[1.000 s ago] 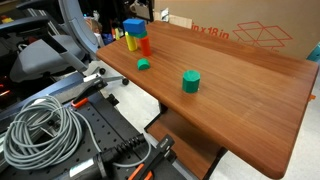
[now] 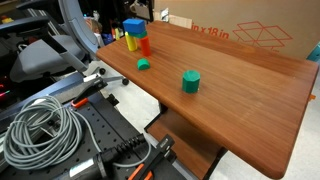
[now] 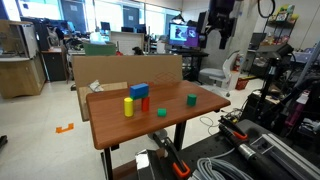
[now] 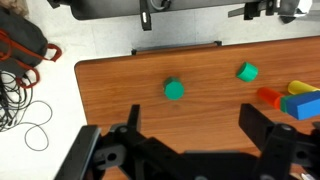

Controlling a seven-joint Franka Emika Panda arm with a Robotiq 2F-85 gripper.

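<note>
A blue block (image 2: 134, 25) rests across a yellow cylinder (image 3: 128, 107) and a red cylinder (image 2: 145, 46), like a bridge, at the table's far end in exterior view 1. Closer in lies a small green piece (image 2: 143, 64). A green cylinder (image 2: 190, 82) stands upright by itself near the table's long edge. High above the table, my gripper (image 3: 213, 42) hangs clear of every object. Its fingers are spread wide in the wrist view, open and empty, with the green cylinder (image 4: 174, 89) visible ahead of the gap.
Bare wood covers much of the tabletop (image 2: 240, 110). A large cardboard sheet (image 2: 260, 22) stands behind it. Coiled grey cable (image 2: 45, 135) lies off the table, near the robot's dark base frame.
</note>
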